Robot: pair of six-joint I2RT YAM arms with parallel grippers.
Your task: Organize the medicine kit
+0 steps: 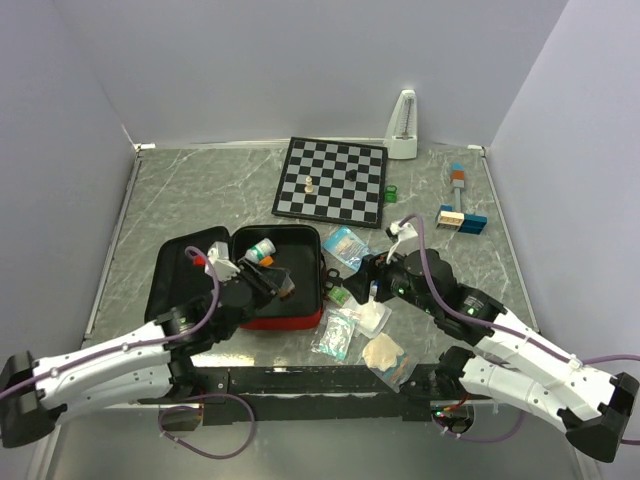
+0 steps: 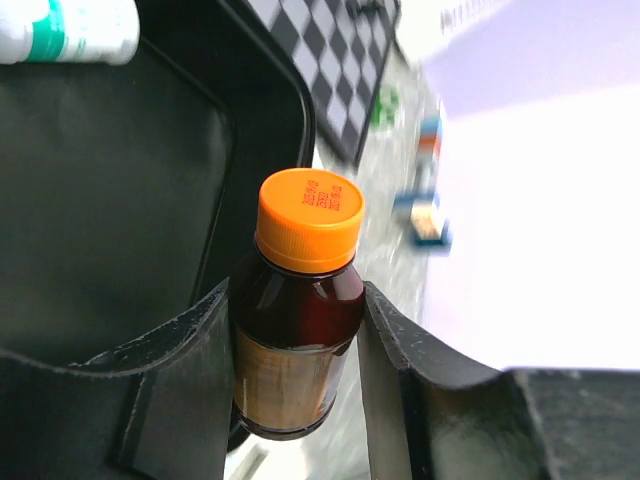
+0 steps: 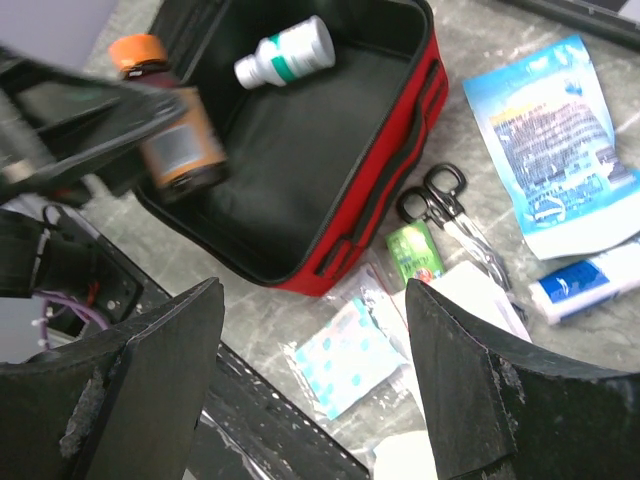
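The left gripper is shut on a brown bottle with an orange cap, seen close up in the left wrist view. In the right wrist view the same bottle hangs tilted over the near-left part of the black, red-sided kit case. A white bottle with a green band lies inside the case near its far left. My right gripper stands open to the right of the case, with an empty gap above the bagged items.
Scissors, a green packet, a blue pouch, a blue-and-white tube and a patterned bag lie right of the case. Behind is a chessboard. The case's opened lid lies at its left.
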